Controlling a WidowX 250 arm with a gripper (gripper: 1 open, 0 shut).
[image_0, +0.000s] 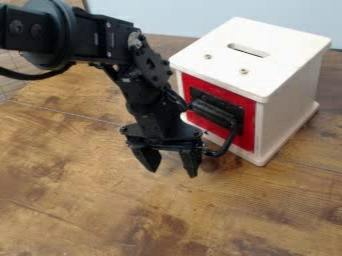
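A black robot arm reaches down from the upper left. Its gripper (168, 164) hangs low over the wooden floor, fingers apart with nothing seen between them. Just to its right stands a white wooden box (289, 110) with a slot and two small screws on top. The box's front has a red panel (193, 83) carrying a black fixture (214, 107) with a dark curved handle or cable running down toward the gripper, partly hidden behind the arm.
Bare wooden surface (94, 210) lies open to the front and left. A pale wall or board runs along the back, behind the box.
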